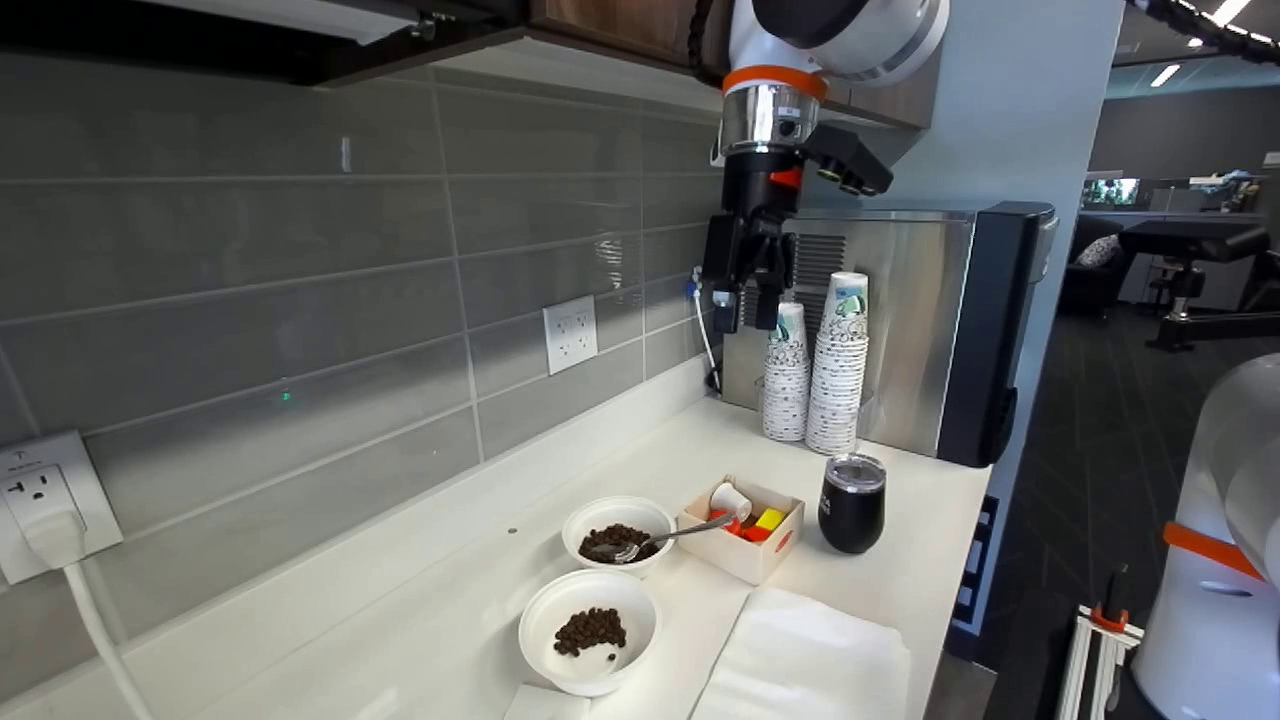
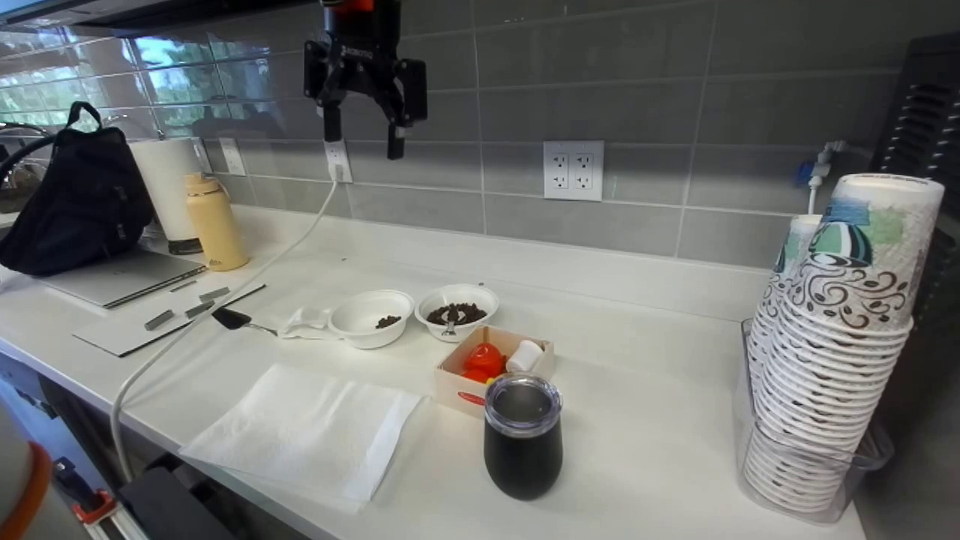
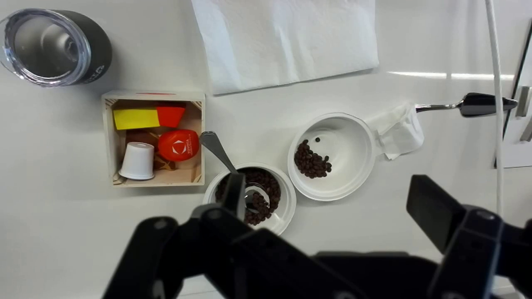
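Note:
My gripper (image 2: 364, 148) hangs open high above the counter, nothing between its fingers. In the wrist view its two fingers stand wide apart, one of them hiding part of the bowl with the spoon (image 3: 217, 151). That white bowl (image 3: 288, 217) holds many dark brown beans (image 3: 268, 188), and the spoon's handle leans over the rim toward the wooden box (image 3: 204, 149). Beside it, a second white bowl (image 3: 356, 154) has a smaller heap of beans (image 3: 311, 162) to one side and much bare bottom.
The box holds a white pod (image 3: 137, 160) and red and yellow pieces. Around it are a black tumbler (image 2: 523, 454), a white cloth (image 2: 306, 432), stacked paper cups (image 2: 828, 378) and a dark-bladed server (image 3: 481, 104). A white cable (image 2: 193, 328) crosses the counter.

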